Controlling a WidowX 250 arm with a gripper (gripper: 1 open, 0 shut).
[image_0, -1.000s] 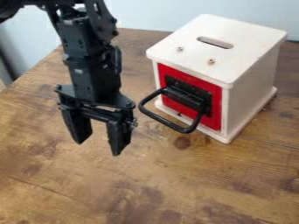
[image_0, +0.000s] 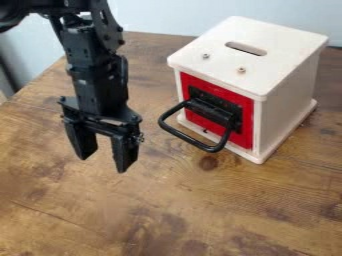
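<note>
My black gripper (image_0: 103, 152) hangs at the left over the wooden table, fingers pointing down and spread apart with nothing between them. To its right stands a pale wooden box (image_0: 285, 90) with a slot in its top and a red front panel (image_0: 247, 136). A black latch with a looped handle (image_0: 207, 143) is mounted on that panel, the loop sticking out toward the gripper. The gripper is apart from the handle, just left of it.
The wooden table (image_0: 160, 220) is bare in front of the box and around the gripper. A light wall lies beyond the table's back edge.
The gripper has moved slightly left and up, away from the handle. The box and handle look unchanged.
</note>
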